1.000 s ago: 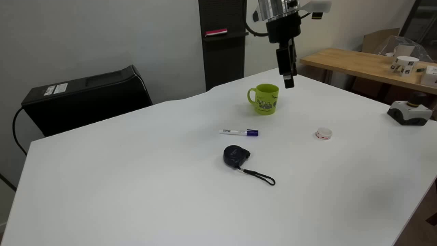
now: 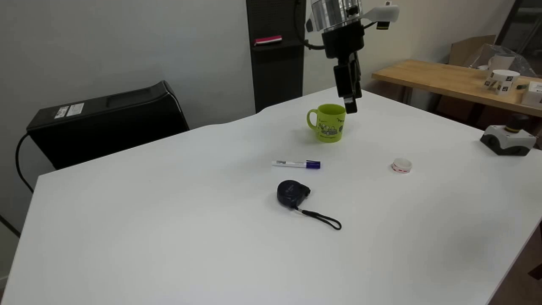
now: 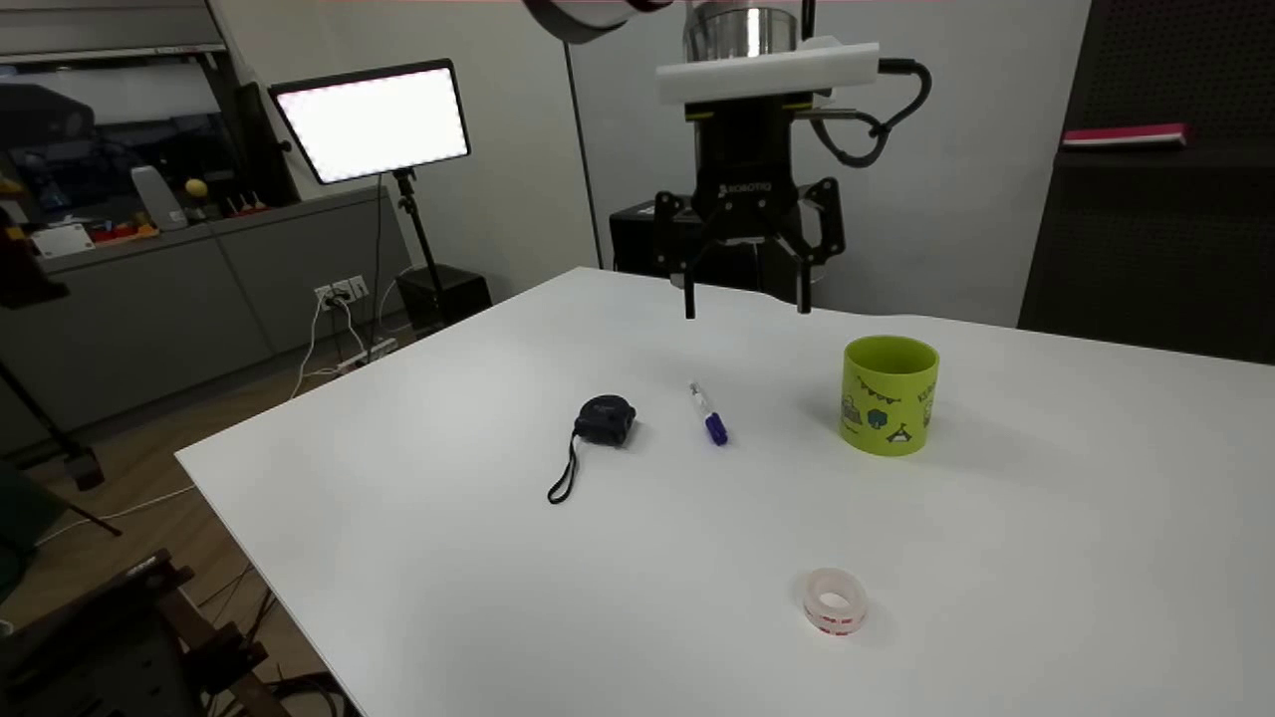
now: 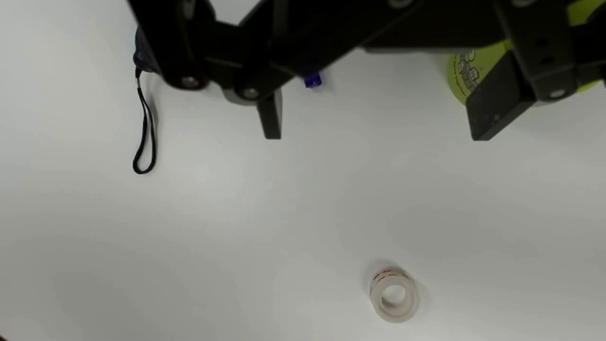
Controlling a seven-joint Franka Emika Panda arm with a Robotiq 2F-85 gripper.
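Note:
My gripper [image 3: 748, 311] hangs open above the white table, its fingers wide apart and nothing between them. A green mug [image 2: 330, 123] stands upright on the table, its handle toward the left in exterior view 1. A white marker with a purple cap [image 2: 296, 164] lies in front of the mug. Closer to the camera in that view is a dark tape measure [image 2: 291, 193] with a black strap. The roll of clear tape [image 4: 395, 295] lies flat, apart from the others. In the wrist view, my gripper's parts cover much of the mug, marker and tape measure.
An emergency-stop box [image 2: 508, 137] sits at the table's right edge in exterior view 1. Behind the far edge stands a black case [image 2: 111, 119]. The left and near parts of the table [image 2: 152, 228] are bare in that view.
In exterior view 1 the arm and gripper have shifted left and slightly lower. The objects on the table stay where they were.

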